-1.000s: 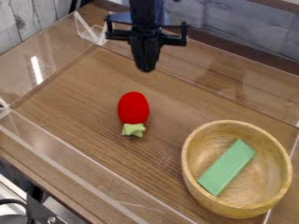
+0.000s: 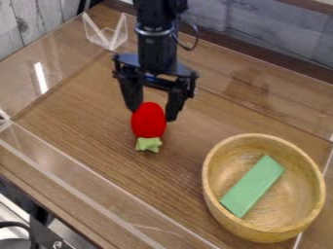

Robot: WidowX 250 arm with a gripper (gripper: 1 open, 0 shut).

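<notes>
A red strawberry-like object (image 2: 148, 120) with a green leafy tip (image 2: 148, 144) lies on the wooden table left of centre. My dark gripper (image 2: 151, 102) hangs over it, its fingers apart on either side of the red object's upper part. Whether they touch it is not clear.
A yellow bowl (image 2: 293, 170) holding a green rectangular block (image 2: 252, 185) stands at the lower right. A dark cable (image 2: 14, 229) shows at the bottom-left corner. The left and upper right of the table are largely clear.
My gripper has come down and toward the viewer, from behind the red object to over its upper part. The red object and bowl have not moved.
</notes>
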